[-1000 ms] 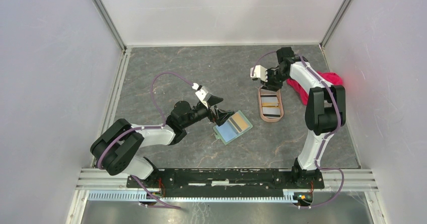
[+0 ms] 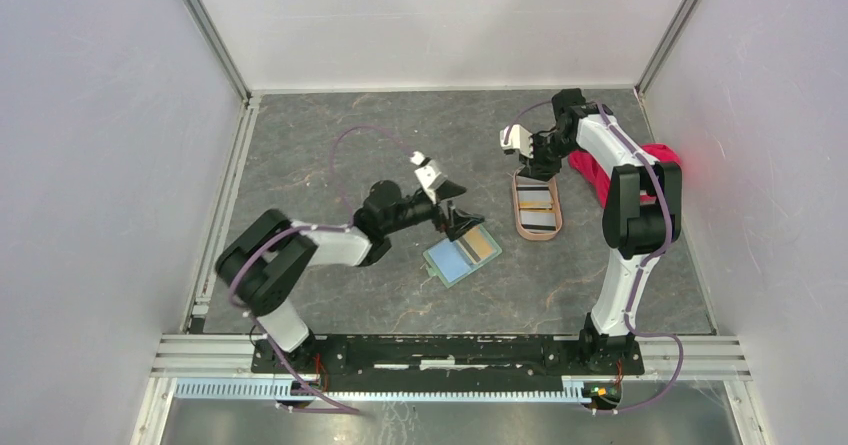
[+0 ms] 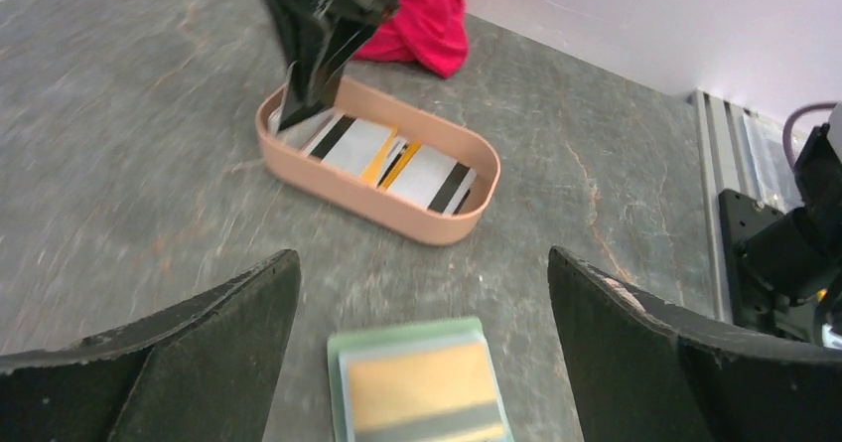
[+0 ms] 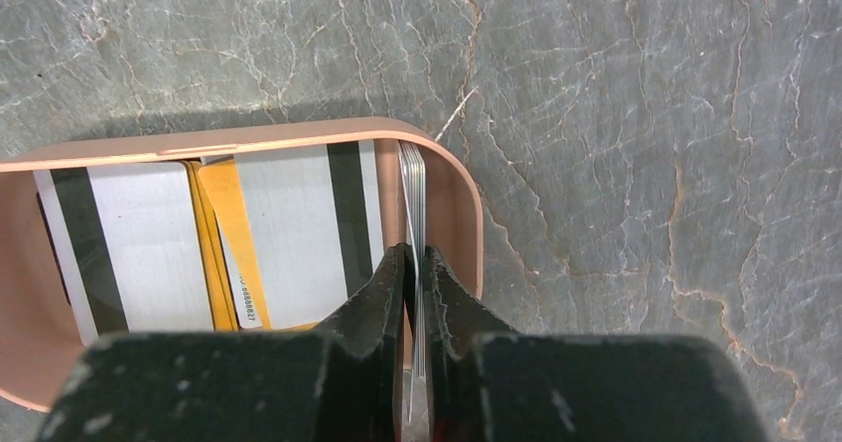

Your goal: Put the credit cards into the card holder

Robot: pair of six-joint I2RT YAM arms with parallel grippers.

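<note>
At the far end of a pinkish oval tray, my right gripper is shut on a thin stack of cards held on edge inside the rim. Other white cards with black stripes and yellow edges lie flat in the tray. Left of the tray, the green-edged card holder lies on the table, with a blue panel and a tan one in view. My left gripper stands open above the holder's far edge, nothing between its fingers.
A crumpled red cloth lies behind the right arm, close to the tray. The grey table is bare at the far left and in front of the tray.
The left arm has swung to the right and slightly away from the front, bringing its open gripper over the holder's far edge. The right gripper has barely shifted; tray and holder are still.
</note>
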